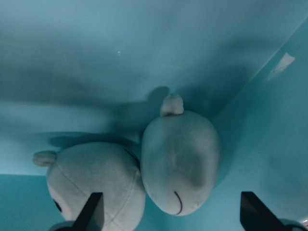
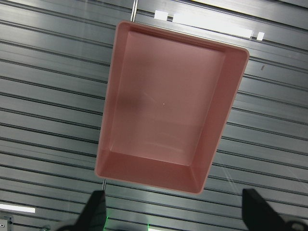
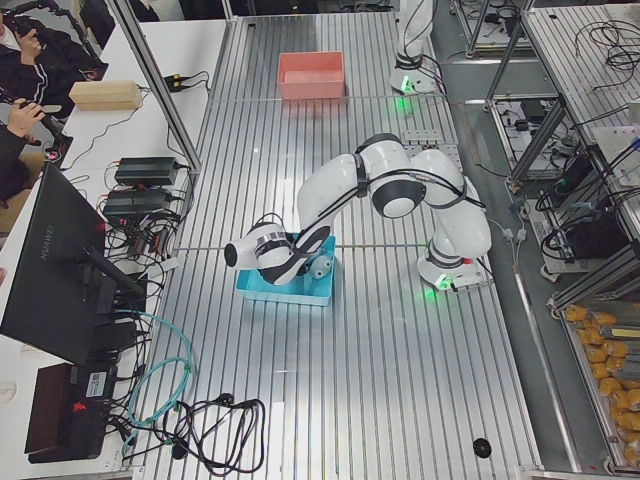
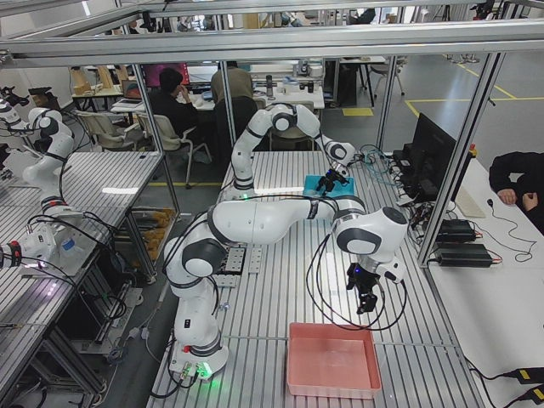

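Note:
Two pale plush toys lie side by side in the blue bin (image 3: 280, 295): a rounded one with a dark eye (image 1: 96, 178) and an oval one (image 1: 179, 161). My left gripper is over them, fingers wide open with the oval toy between and just beyond the tips and the dark-eyed one under the left finger; in the camera left view the arm partly hides them. My right gripper hangs open above the empty pink bin (image 2: 159, 101), nothing between its fingers.
The metal slatted table (image 3: 370, 370) is mostly clear. Coiled black cables (image 3: 230, 430) lie at the near left, beside a monitor (image 3: 50, 270) and black boxes on the side desk.

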